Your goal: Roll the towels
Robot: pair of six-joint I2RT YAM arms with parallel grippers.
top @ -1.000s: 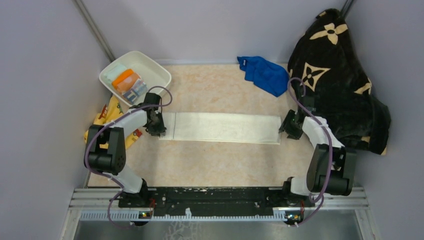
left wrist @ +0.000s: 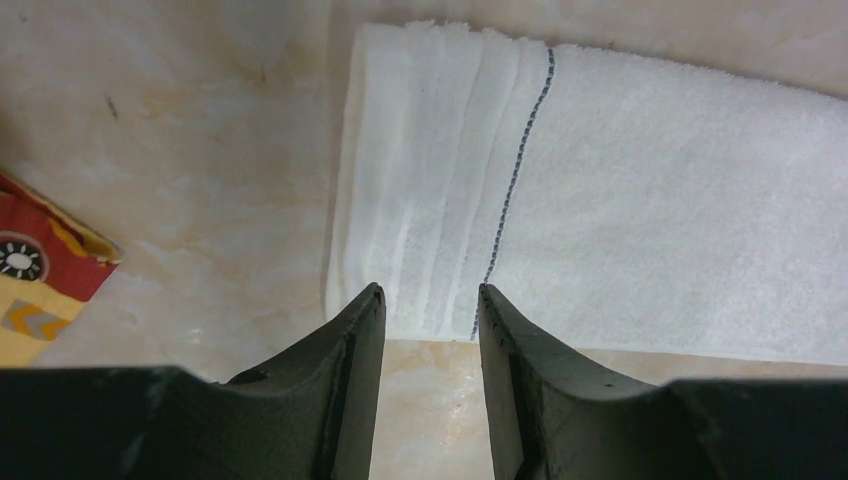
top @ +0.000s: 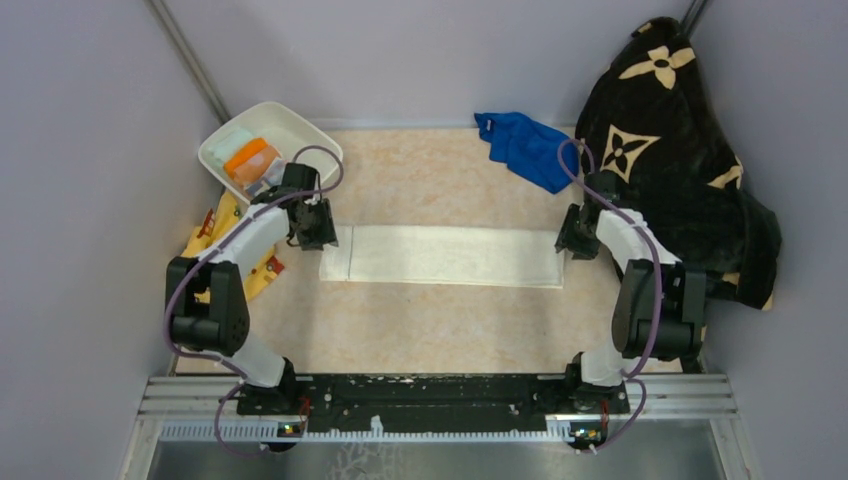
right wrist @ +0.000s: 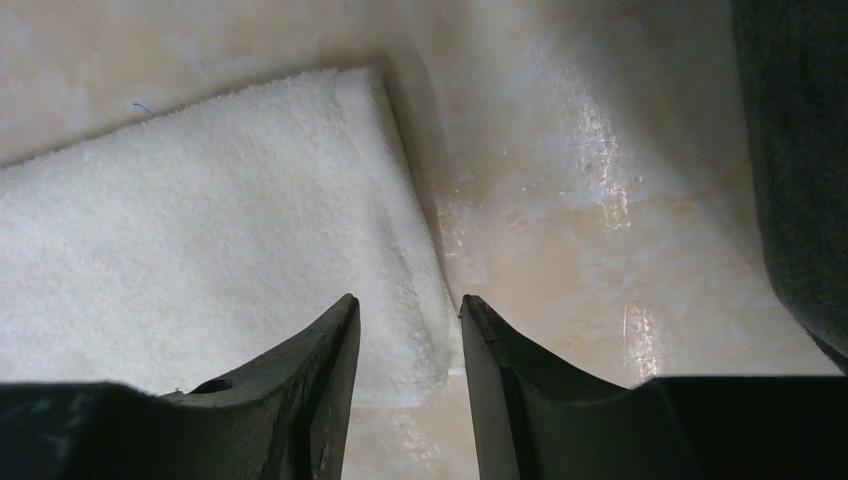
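A white towel (top: pixel 455 255), folded into a long flat strip, lies crosswise on the table. Its left end, with a dark stitched line, shows slight ridges in the left wrist view (left wrist: pixel 430 170). Over that end hovers my left gripper, part open, with nothing held between its fingers. At the right end of the towel (right wrist: pixel 250 230) my right gripper is part open too; the towel's end edge passes beneath the gap, and no cloth looks pinched. A blue towel (top: pixel 527 150) lies folded at the back right.
A white bin (top: pixel 318 145) with packets stands at the back left. Beside the left arm lies a yellow patterned cloth (top: pixel 262 278). A large dark brown blanket (top: pixel 670 170) rises close behind the right arm. Bare table (top: pixel 440 330) extends in front of the white towel.
The left gripper has shifted back, away from the towel's front edge. The right gripper went slightly inward and toward the back over the towel's end. The towel has barely changed.
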